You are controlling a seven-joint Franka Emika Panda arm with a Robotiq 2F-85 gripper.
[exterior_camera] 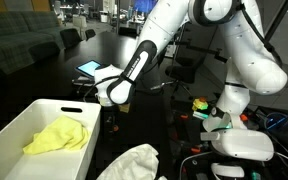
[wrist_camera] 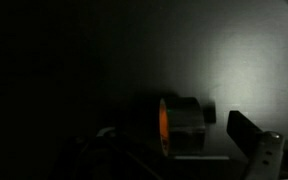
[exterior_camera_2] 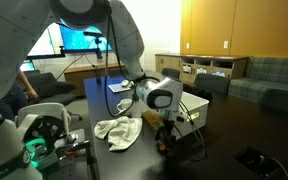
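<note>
A small dark object with an orange end (wrist_camera: 183, 127) lies on the black table. In the wrist view my gripper stands open, one of its fingers (wrist_camera: 260, 143) to the object's right and the other, in deep shadow, to its left. The fingers straddle the object, and clear gaps show at its sides. In exterior view 1 the gripper (exterior_camera: 109, 114) is down close to the tabletop and largely hides the object. Exterior view 2 shows a bit of orange (exterior_camera_2: 164, 149) right under the gripper.
A white bin (exterior_camera: 30, 120) holding a yellow cloth (exterior_camera: 57, 136) stands close beside the gripper. A white cloth (exterior_camera: 131, 163) is spread on the table near the arm's base. In exterior view 2, tabletop (exterior_camera_2: 219, 155) with a dark device and a cable on it extends to the right.
</note>
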